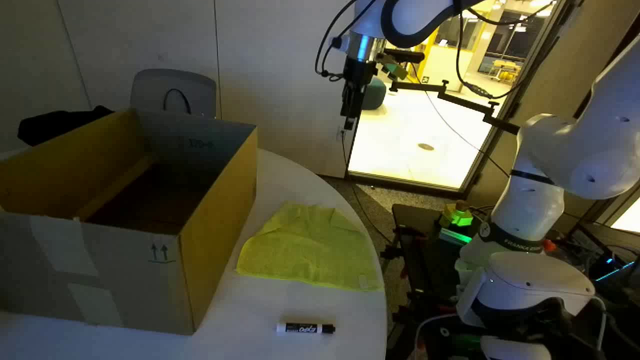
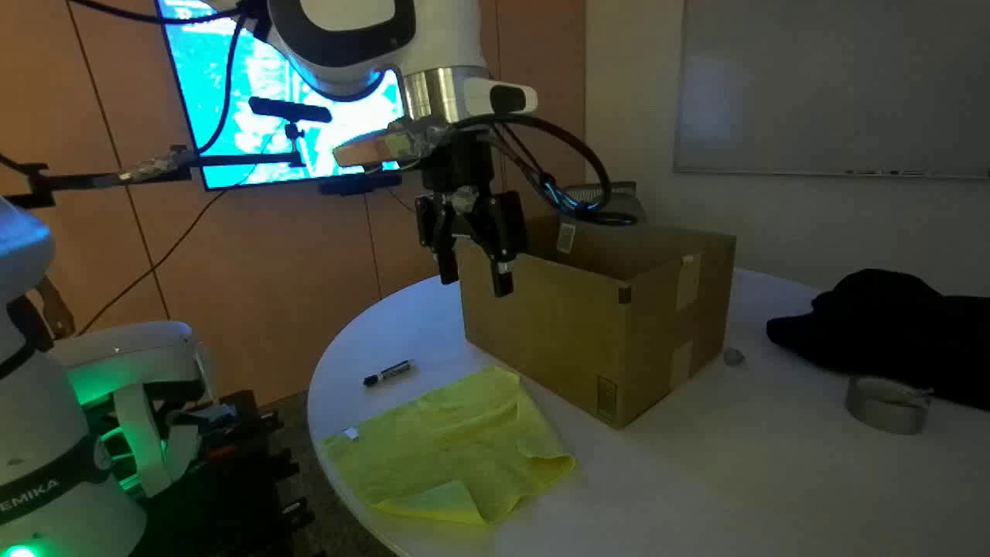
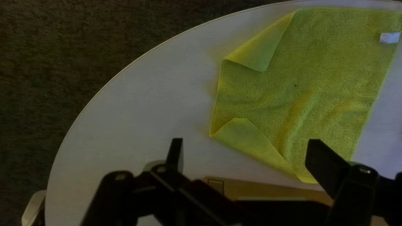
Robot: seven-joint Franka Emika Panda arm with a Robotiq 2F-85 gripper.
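Observation:
My gripper (image 2: 476, 283) hangs open above the table, its fingers pointing down and nothing between them. In the wrist view the two fingertips (image 3: 175, 152) stand wide apart. A yellow cloth (image 3: 301, 86) lies flat on the table beneath, two of its corners folded over and a white tag near one edge. Beside the cloth rests a black and white marker (image 1: 306, 328), lying on its side. The large cardboard box (image 2: 547, 325) stands with its top open; from the first exterior view its visible inside looks empty, though part of the floor is hidden.
The round white table (image 1: 288, 306) has bare room around the marker. A roll of tape (image 2: 888, 404) and a black cloth-like heap (image 2: 891, 325) sit on the far side of the box. A grey chair (image 1: 174, 90) stands behind.

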